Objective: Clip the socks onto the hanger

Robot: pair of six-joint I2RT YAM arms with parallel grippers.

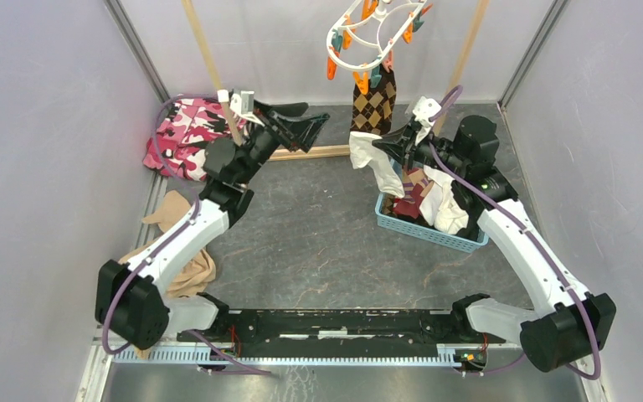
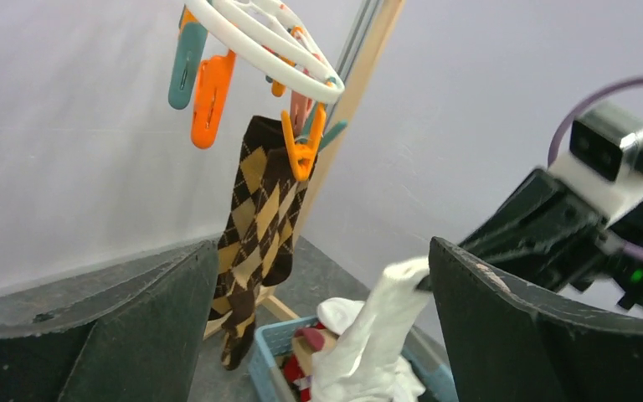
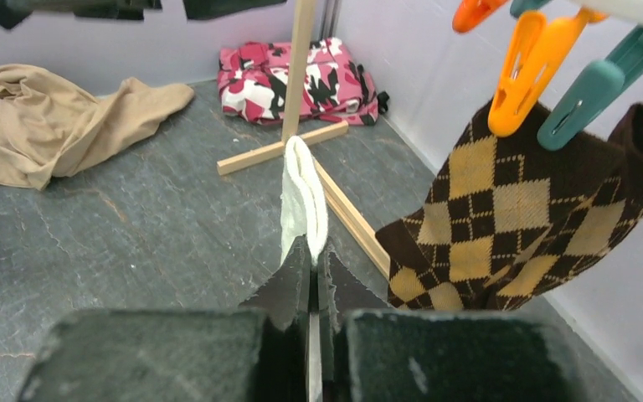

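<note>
My right gripper (image 1: 392,149) is shut on the upper end of a white sock (image 1: 377,157); in the right wrist view, the sock's edge (image 3: 306,197) rises from between its fingertips. Left of it, my left gripper (image 1: 318,130) stands open and empty, its fingers (image 2: 159,310) spread wide in the left wrist view. Above both hangs the white round hanger (image 2: 255,50) with orange, teal and pink clips. A brown argyle sock (image 3: 469,213) hangs from it by clips. Nearby, an orange clip (image 2: 301,151) shows on the hanger's rim.
Below the right gripper, a blue basket (image 1: 427,233) holds several socks. Pink camouflage cloth (image 1: 188,138) lies at the back left, tan cloth (image 1: 191,272) at the left. Wooden poles (image 1: 203,46) flank the hanger. The middle floor is clear.
</note>
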